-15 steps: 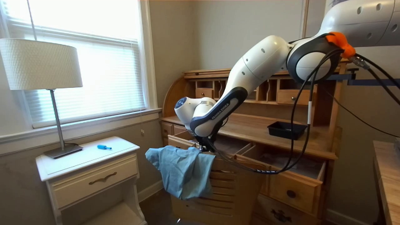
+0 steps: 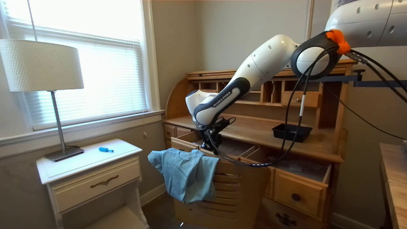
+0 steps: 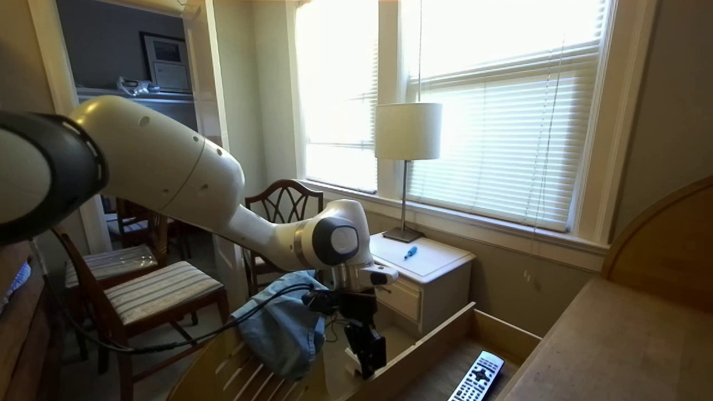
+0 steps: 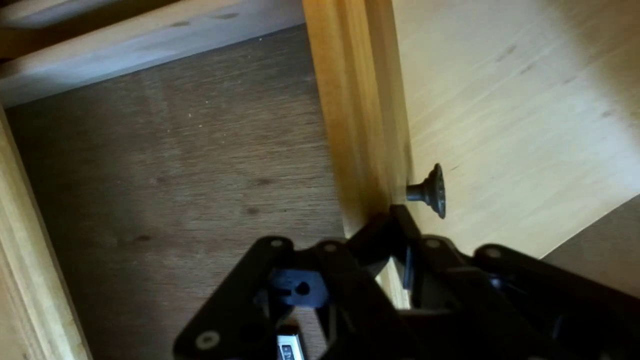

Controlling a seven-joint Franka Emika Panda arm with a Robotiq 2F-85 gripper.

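An open wooden desk drawer shows in the wrist view, its front board (image 4: 351, 108) running down the middle and a dark round knob (image 4: 435, 191) on the outer face. My gripper is shut on the top of that board, one finger on the inner side and one on the outer, just by the knob. Exterior view 2 has the gripper (image 3: 372, 361) pointing down at the drawer's front. A remote control (image 3: 478, 376) lies inside the drawer; only its end appears in the wrist view, partly covered by my gripper.
A chair with a blue cloth (image 2: 187, 173) over its back stands before the desk. Another drawer (image 2: 301, 185) stands open at the right. The desktop holds a black tray (image 2: 292, 132). A white nightstand (image 2: 91, 158) bears a lamp (image 2: 61, 114) and a blue screwdriver (image 2: 105, 149).
My hand has turned more upright at the drawer's front and its body has shifted right in exterior view 1. The hanging cables have swung left. The drawer looks unmoved.
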